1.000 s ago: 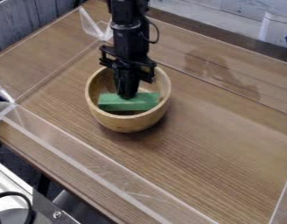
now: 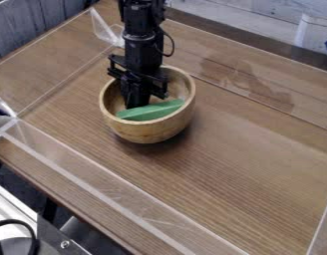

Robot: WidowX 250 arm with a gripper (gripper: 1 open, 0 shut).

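Note:
A wooden bowl [image 2: 151, 127] sits on the table, left of the middle in the camera view, with a green object [image 2: 153, 112] lying tilted inside it. My black gripper [image 2: 137, 98] reaches down from the top into the bowl, its tips at the back of the green object. The fingertips are partly hidden and dark, so whether anything is between them is hard to see.
The wooden table [image 2: 253, 149] is clear to the right and front of the bowl. Clear tape runs along its left side. A black cable [image 2: 13, 227] lies at the lower left corner, and a white and blue item stands at the top right edge.
My gripper has moved lower and slightly left into the bowl. The green object now sits at a different tilt, its right end raised in the view.

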